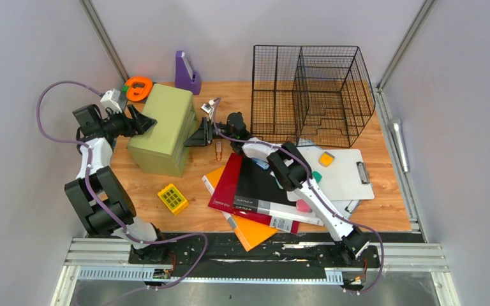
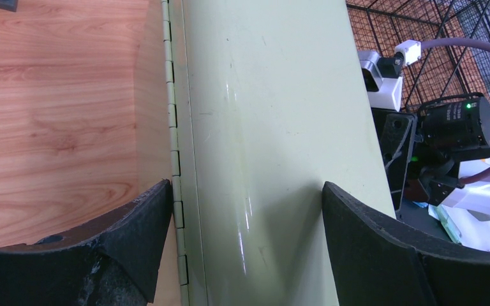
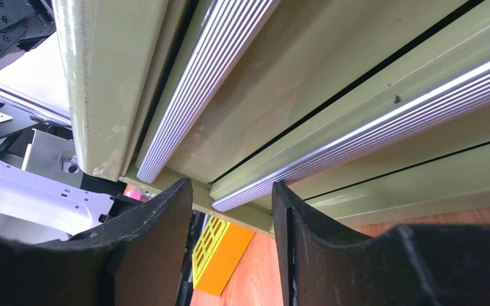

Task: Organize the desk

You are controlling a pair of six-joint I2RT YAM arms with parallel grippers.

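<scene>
The green drawer cabinet stands on the left of the desk. My left gripper is at its top, fingers apart: one finger lies beyond the hinged edge, the other over the top face. At the cabinet's drawer side, my right gripper has its fingers parted close to the silver drawer handle; whether it touches cannot be told. Nothing shows gripped there. A yellow basket-like block, an orange tape dispenser and a purple holder sit around the cabinet.
A black wire rack fills the back right. Red, black and orange folders overlap at front centre, and a white clipboard with a yellow block lies right. An orange-brown cutter lies near the right gripper. Front-left wood is mostly bare.
</scene>
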